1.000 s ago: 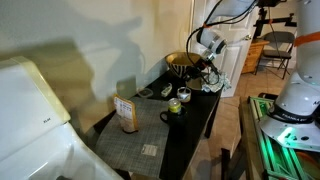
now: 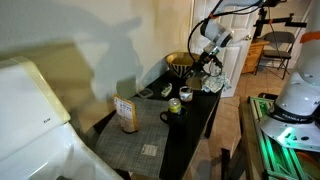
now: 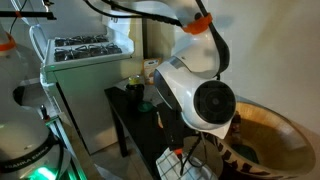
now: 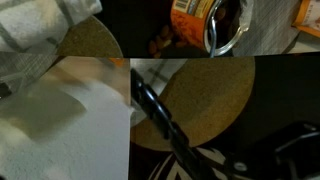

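Note:
At the far end of the dark counter, my gripper (image 2: 211, 66) is low over a white patterned cloth (image 2: 216, 84). From the other side, the gripper (image 3: 183, 152) points down at the same cloth (image 3: 180, 168), which hangs or lies by the counter's end. The robot's white arm hides part of this spot. In the wrist view a folded grey-white cloth (image 4: 35, 22) fills the upper left, close to the camera. A round brown board (image 4: 215, 95) lies on the black surface. The views are too dark and small to show what is between the fingers.
An orange-labelled can (image 4: 193, 20) stands near the board in the wrist view. A large wooden bowl (image 3: 270, 135) is beside the arm. Along the counter are a white cup (image 2: 186, 94), a dark mug (image 2: 175, 116) and an upright box (image 2: 126, 113).
The items on the near part of the counter have stayed put.

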